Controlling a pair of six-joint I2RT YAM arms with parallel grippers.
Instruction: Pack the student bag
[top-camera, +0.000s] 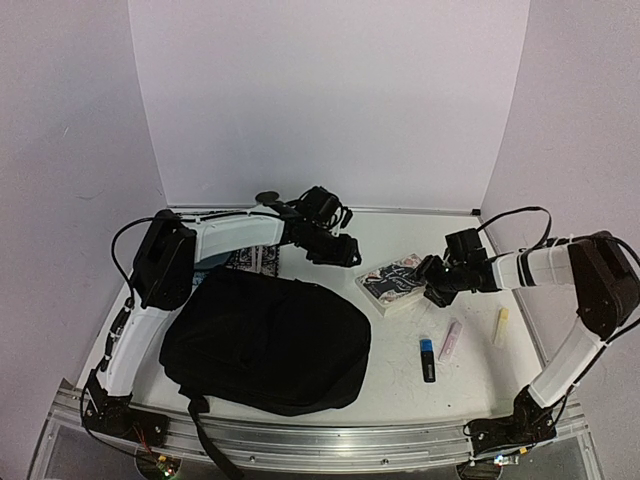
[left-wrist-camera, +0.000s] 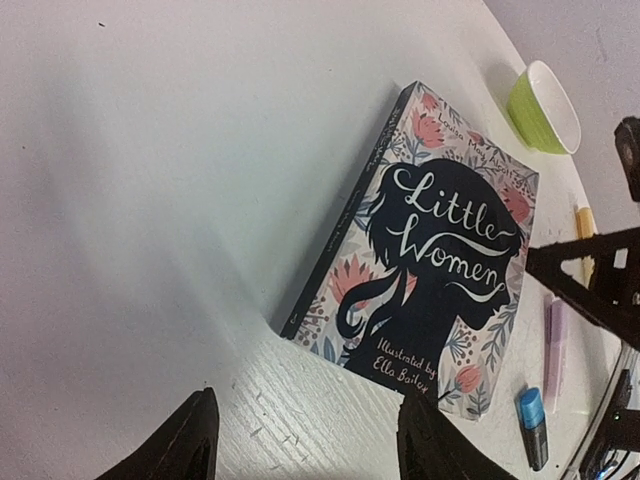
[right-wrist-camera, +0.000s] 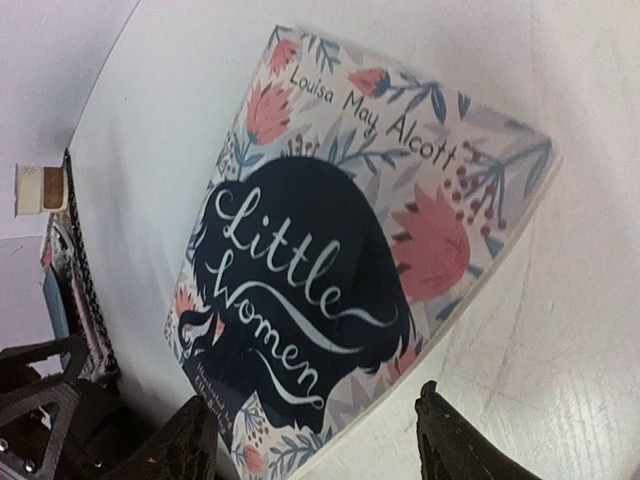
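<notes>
A floral Little Women book (top-camera: 391, 281) (left-wrist-camera: 425, 260) (right-wrist-camera: 300, 270) lies tilted on the table, right of the black bag (top-camera: 265, 345). My left gripper (top-camera: 347, 252) stands open at the book's left, nothing between its fingers. At the book's right edge, my right gripper (top-camera: 432, 283) is also open; in its wrist view the book passes below and ahead of the fingers, and contact cannot be told. In front lie a blue-capped marker (top-camera: 427, 360), a pink stick-like item (top-camera: 451, 341) and a yellow one (top-camera: 501, 327). The bag's opening does not show.
A green cup (left-wrist-camera: 545, 108) stands beyond the book in the left wrist view. Behind the bag is a patterned mat (top-camera: 258, 260), partly covered by my left arm, with a dark-topped container (top-camera: 267, 197) at the back. Table room is clear behind the book.
</notes>
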